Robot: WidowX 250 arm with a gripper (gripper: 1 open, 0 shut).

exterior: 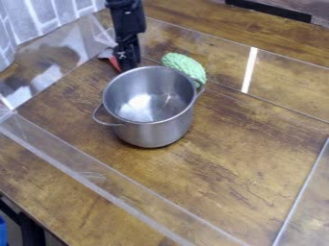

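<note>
A steel pot (148, 115) with two side handles stands on the wooden table, left of centre. My black gripper (126, 56) is low at the back, behind the pot, over a small red object (113, 62) with a pale part to its left. I cannot tell whether the gripper is open or shut, or whether it holds the red object. A green and white patterned oval thing (184, 67) lies right behind the pot.
Clear panels edge the wooden table (238, 154), which is empty to the right and in front. A pale curtain (26, 19) hangs at the back left.
</note>
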